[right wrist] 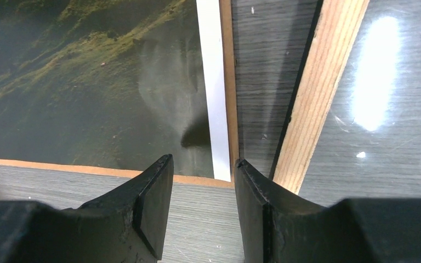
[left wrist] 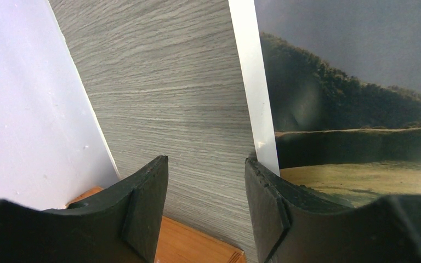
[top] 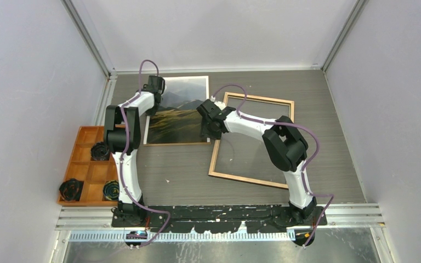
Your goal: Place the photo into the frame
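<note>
The photo (top: 178, 115), a landscape print on a thin board with white side strips, lies at the table's middle-left. My left gripper is part open at its left edge, one finger by the white strip (left wrist: 252, 76), bare table between the fingers. My right gripper is part open over the photo's near right corner, its fingertips either side of the white strip (right wrist: 214, 109); whether they touch is unclear. The wooden frame (top: 246, 178) lies to the right, with clear glazing inside, partly under my right arm.
An orange compartment tray (top: 87, 170) with several dark coiled items sits at the lower left. Walls bound the table at left, back and right. Bare table shows below the photo and right of the frame.
</note>
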